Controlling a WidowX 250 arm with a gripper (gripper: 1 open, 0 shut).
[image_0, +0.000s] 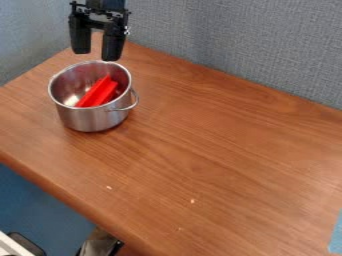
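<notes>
A steel pot (90, 116) with wire handles stands on the wooden table at the left. Inside it lies a red oblong object (99, 92), long side slanting from upper right to lower left. Above and behind the pot, at the top of the view, hangs my black gripper (98, 48), its two fingers apart with nothing visible between them.
The wooden table (227, 160) is bare across its middle and right. Grey padded panels (254, 40) line the back and left sides. A metal fixture (98, 243) sits beyond the front left edge.
</notes>
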